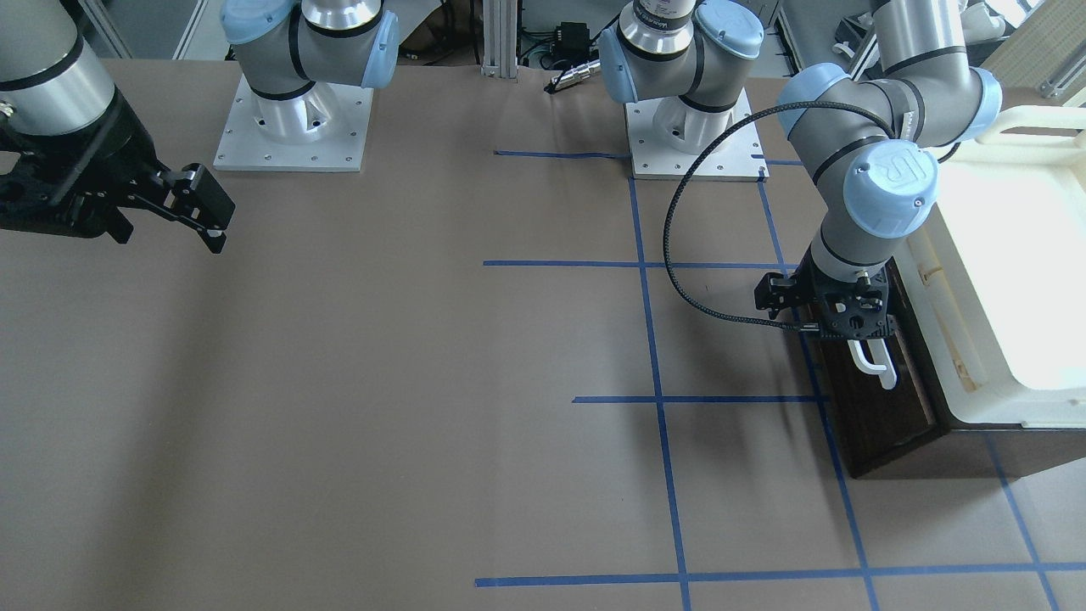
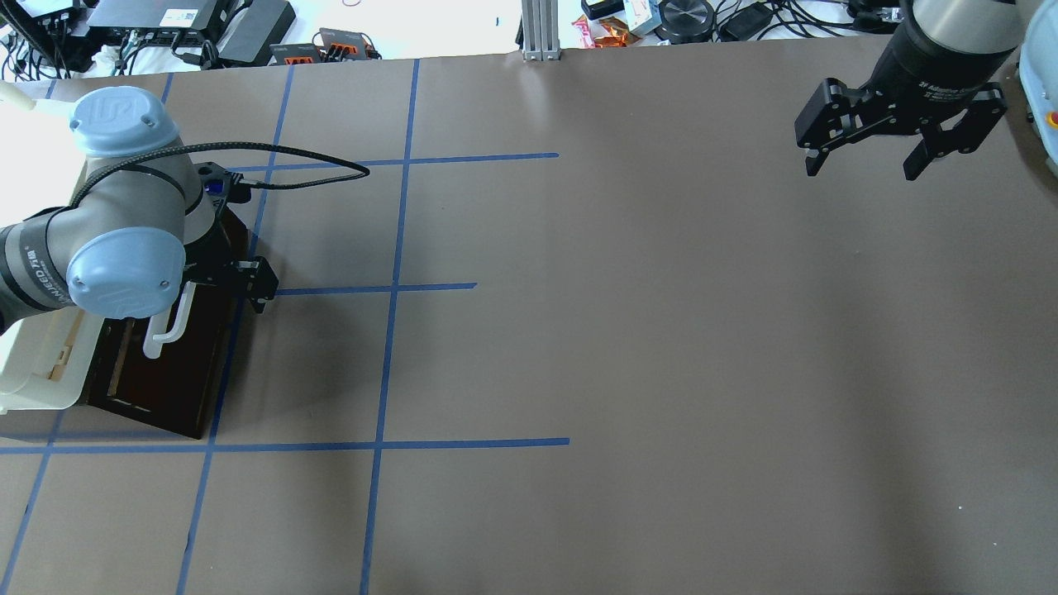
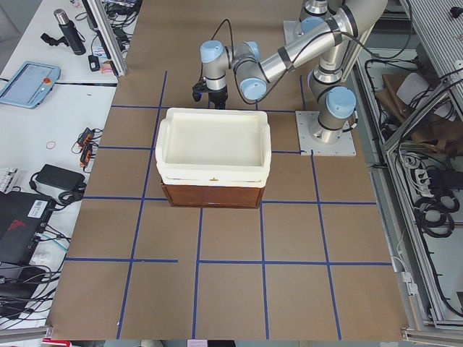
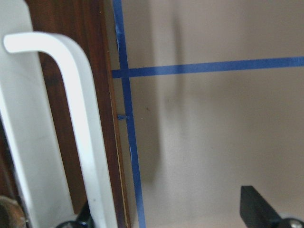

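A dark wooden cabinet (image 1: 887, 428) with a white plastic bin (image 1: 1013, 285) on top stands at the right of the front view. My gripper (image 1: 825, 305) is at its side, around a white drawer handle (image 1: 881, 368) (image 4: 85, 118). In the left wrist view the handle runs down the left side to one dark finger; the other finger (image 4: 256, 209) is at the lower right, well apart. Whether it holds the handle is hard to tell.
Another arm's gripper (image 1: 173, 204) hangs at the left in the front view, with arm bases behind. The tabletop (image 1: 407, 387) between, marked partly with blue tape, is clear.
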